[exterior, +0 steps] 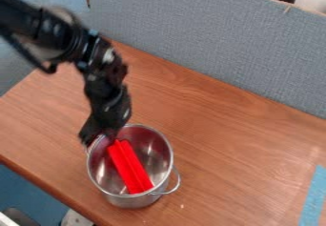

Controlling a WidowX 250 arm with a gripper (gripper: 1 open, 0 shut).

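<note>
A steel pot (155, 192) with side handles sits near the front left of the wooden table, holding a long red block (129, 167) that lies along its inside. My black gripper (99, 136) is at the pot's upper left rim, tilted downward. Its fingertips are dark and partly hidden, so what lies between them cannot be seen clearly.
A grey padded panel (204, 39) runs along the back of the table (235, 154). Blue tape (314, 194) lies at the right edge. The middle and right of the table are otherwise clear.
</note>
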